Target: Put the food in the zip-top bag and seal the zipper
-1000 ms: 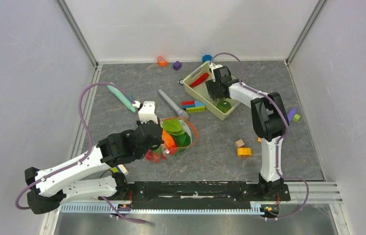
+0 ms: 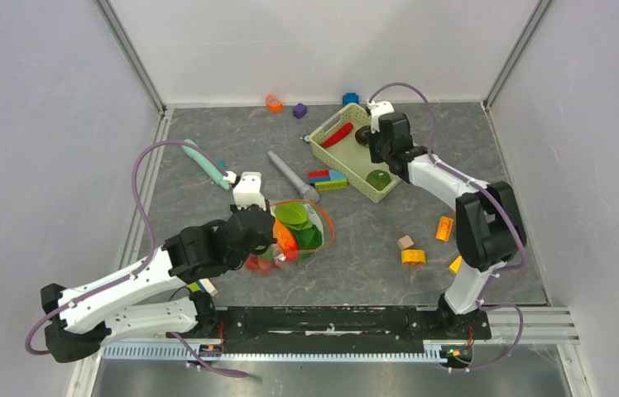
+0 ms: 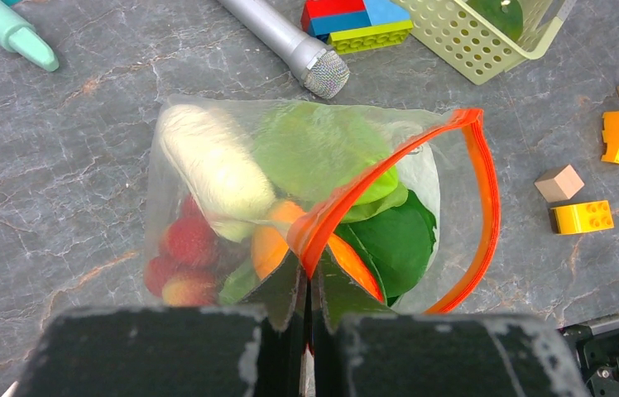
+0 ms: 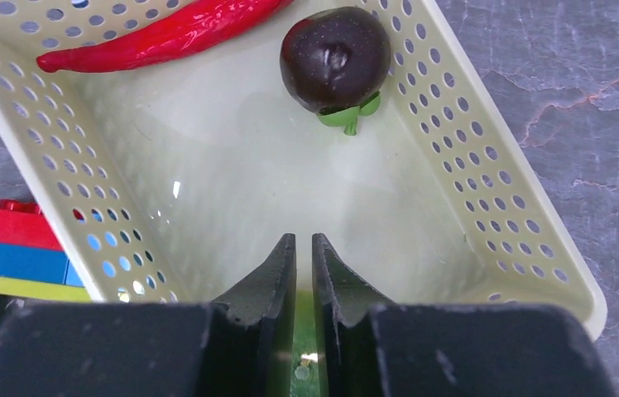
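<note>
A zip-top bag with an orange zipper (image 3: pixel 480 215) lies open on the table, holding a white vegetable (image 3: pixel 211 165), red fruits (image 3: pixel 190 244), leafy greens and an orange item. My left gripper is shut on the bag's rim. My right gripper hangs over the pale green basket (image 2: pixel 352 165), its fingertips close together with a small gap; whether they grip anything is unclear. In the right wrist view a red chili (image 4: pixel 165 41) and an eggplant (image 4: pixel 335 58) lie in the basket, and a green vegetable (image 4: pixel 304 372) is partly hidden behind the fingers.
A grey microphone (image 2: pixel 294 174), toy bricks (image 2: pixel 327 180) and a mint cylinder (image 2: pixel 203 161) lie around the bag and basket. More blocks (image 2: pixel 413 257) sit at the right. The table between bag and right-hand blocks is mostly clear.
My right arm has swung right and its wrist has shifted from low in the basket toward its right side, uncovering more of the eggplant. The left arm is unchanged.
</note>
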